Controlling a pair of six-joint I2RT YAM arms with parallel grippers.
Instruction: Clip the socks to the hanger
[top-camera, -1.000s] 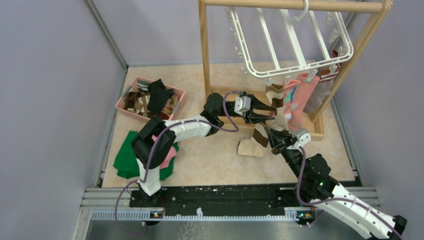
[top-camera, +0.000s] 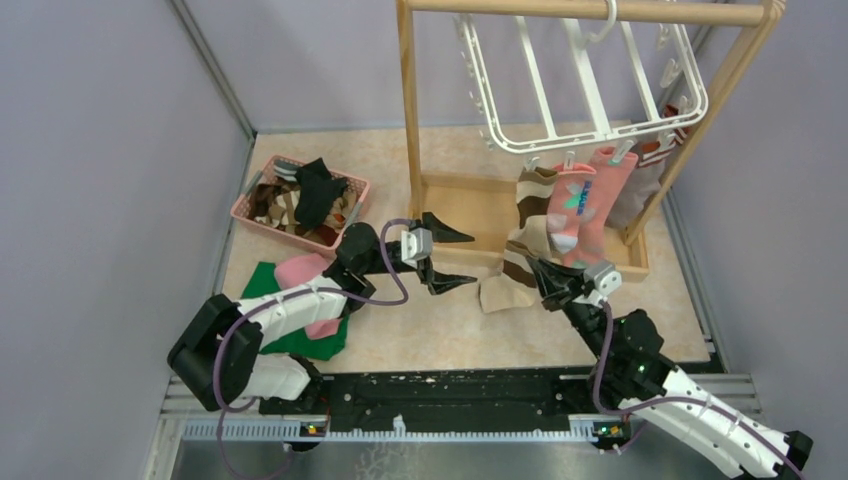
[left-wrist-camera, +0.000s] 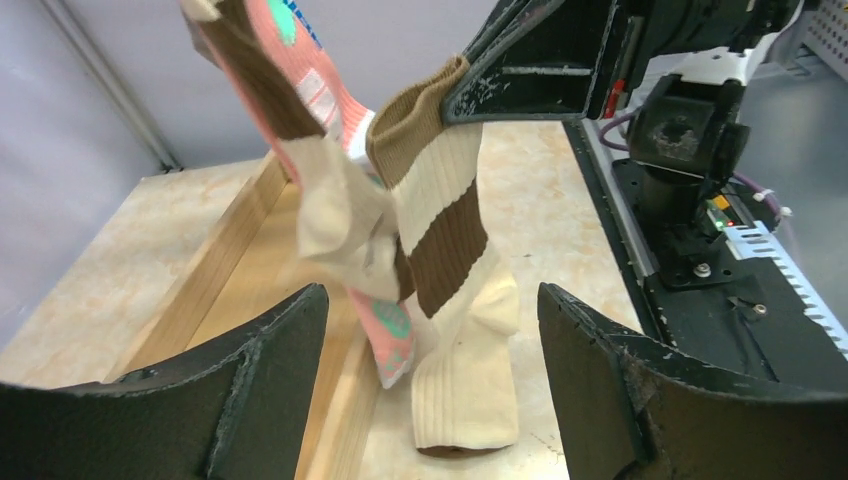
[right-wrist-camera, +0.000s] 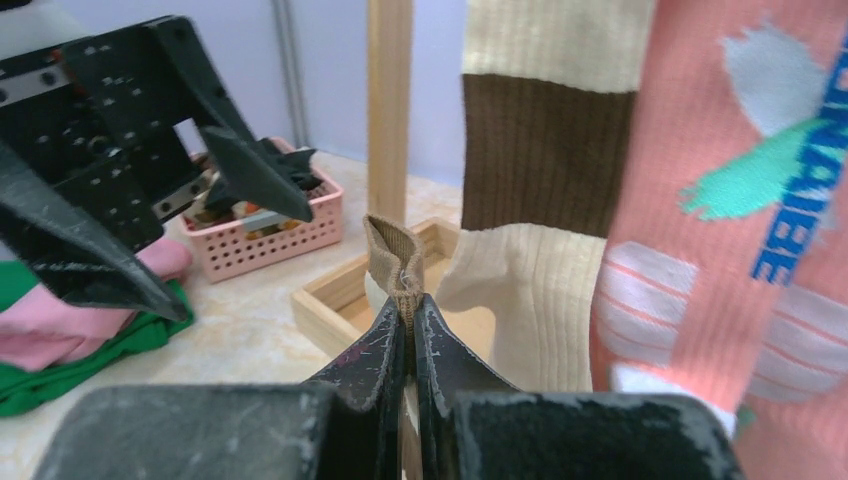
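Note:
My right gripper (top-camera: 541, 272) is shut on the brown cuff of a cream-and-brown striped sock (left-wrist-camera: 445, 240), which hangs down to the floor (top-camera: 505, 295). Behind it another striped sock (top-camera: 535, 205) and pink socks (top-camera: 610, 195) hang from clips on the white hanger (top-camera: 600, 130). My left gripper (top-camera: 460, 260) stands open to the left of these socks, nothing between its fingers; in the right wrist view its fingers appear at the left.
A pink basket (top-camera: 245, 215) of socks stands at the back left. A green cloth (top-camera: 250, 290) and pink cloth (top-camera: 295, 270) lie left of the wooden rack (top-camera: 410, 100) and its tray.
My left gripper has drawn back leftward and down from the socks. The hanging striped sock has swung slightly left. The right gripper is still.

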